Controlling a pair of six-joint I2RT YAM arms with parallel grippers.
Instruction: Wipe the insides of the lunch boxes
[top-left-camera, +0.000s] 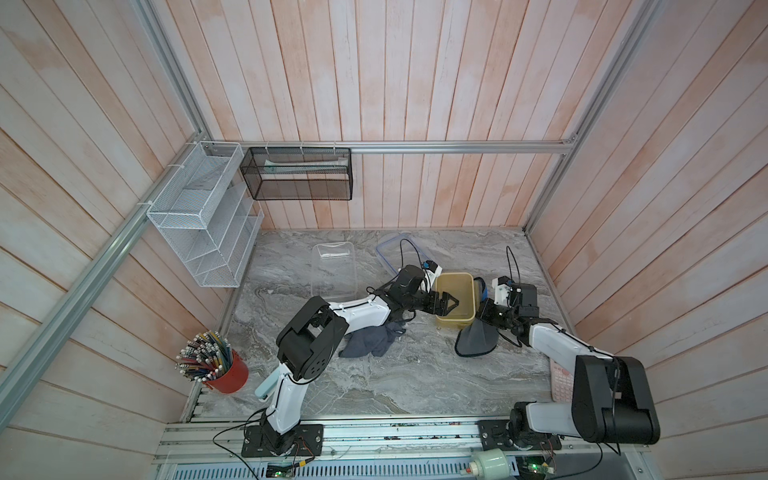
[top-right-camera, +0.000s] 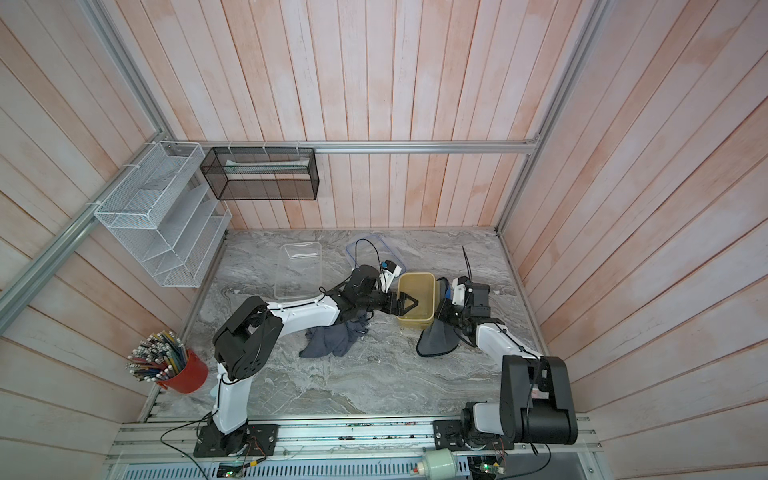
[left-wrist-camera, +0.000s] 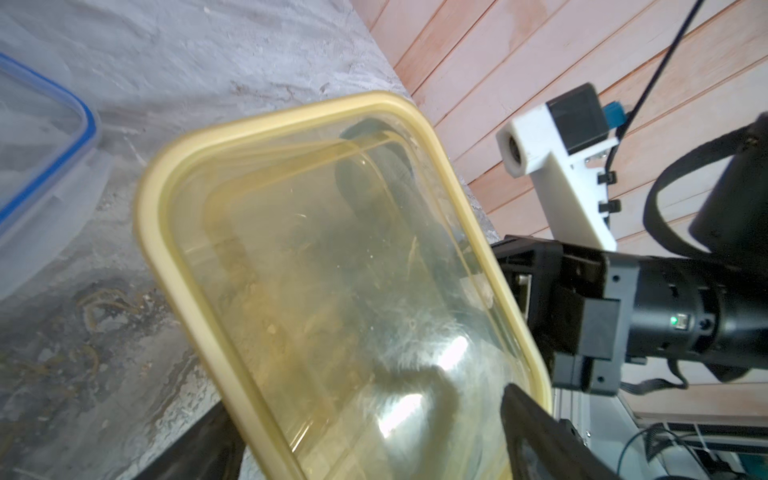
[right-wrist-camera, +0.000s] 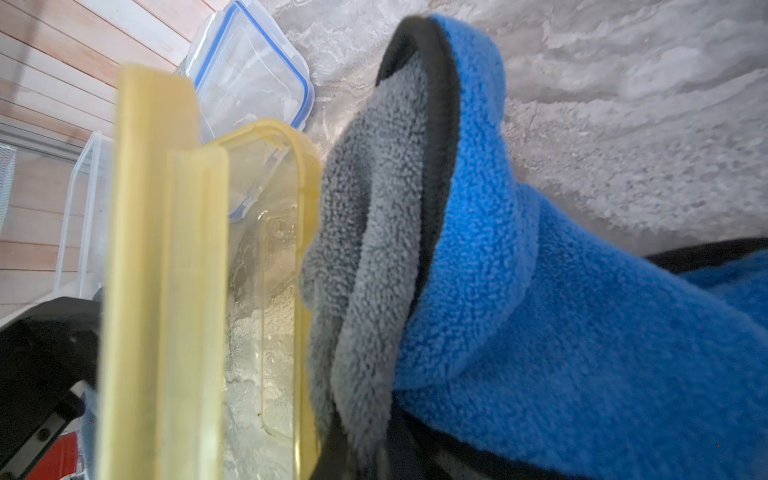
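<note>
The yellow lunch box (top-left-camera: 456, 308) sits upright near the middle right. My left gripper (top-left-camera: 444, 302) stands open at its left side; in the left wrist view its dark fingers reach over the box (left-wrist-camera: 336, 264). My right gripper (top-left-camera: 492, 312) is beside the box's right side, shut on a grey and blue cloth (right-wrist-camera: 488, 288), whose edge stands up along the rim; its fingertips are mostly hidden. A blue-rimmed box (top-right-camera: 376, 244) and a clear box (top-left-camera: 332, 264) stand at the back.
A dark cloth (top-left-camera: 368, 344) lies under my left arm. A red pen holder (top-left-camera: 230, 374) stands front left, wire shelves (top-left-camera: 204, 224) hang at left, and a pink item (top-left-camera: 560, 380) lies front right. The front middle is clear.
</note>
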